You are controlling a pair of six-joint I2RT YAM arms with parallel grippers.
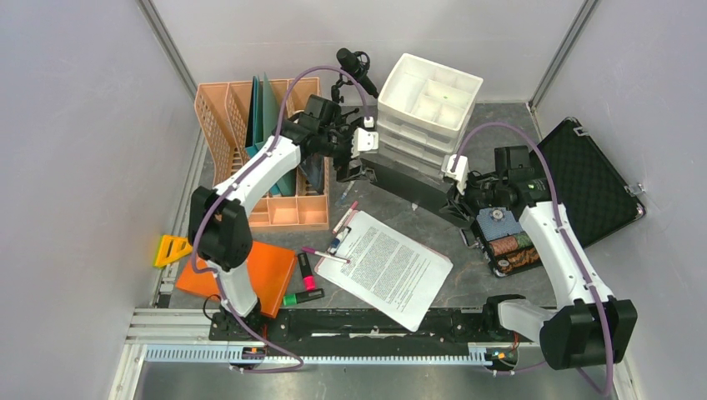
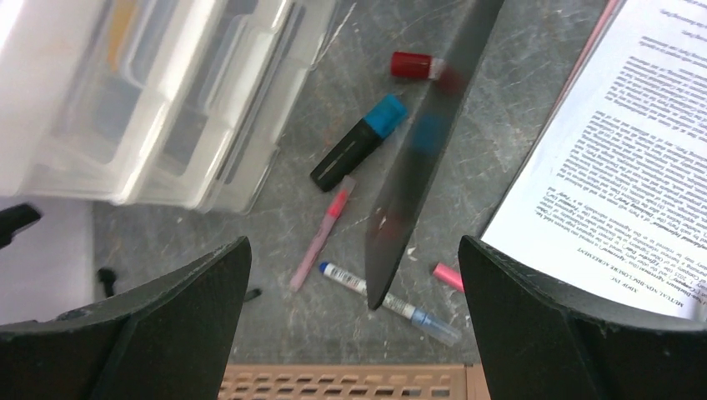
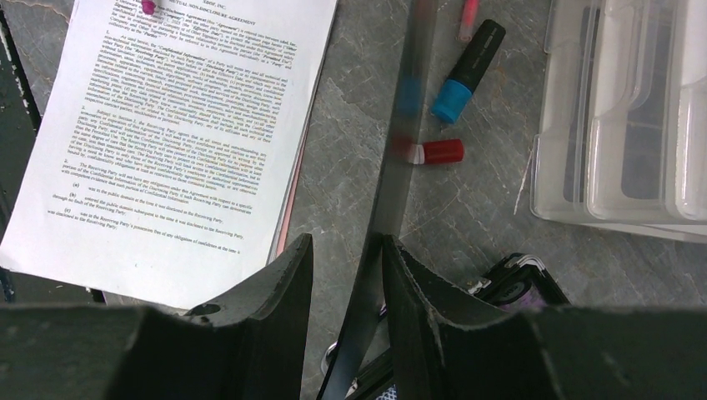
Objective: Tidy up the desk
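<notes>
A thin dark glossy sheet [image 1: 400, 183] hangs edge-up over the desk, seen as a long strip [image 2: 417, 158] in the left wrist view, with markers mirrored in it. My right gripper is shut on its near part. My left gripper stands wide open beyond the sheet's far end, nothing between its fingers. Below lie a black-and-blue marker [image 3: 467, 71], a red-capped one [image 3: 442, 152] and pens [image 2: 321, 233]. The clipboard with papers [image 1: 385, 268] lies front centre. The peach organizer [image 1: 288, 212] holds folders at the back left.
A stack of white drawers [image 1: 429, 92] stands at the back, a microphone [image 1: 348, 62] beside it. An open black case [image 1: 596, 183] lies at the right. An orange notebook [image 1: 258, 275] and highlighters [image 1: 304, 296] lie at the front left.
</notes>
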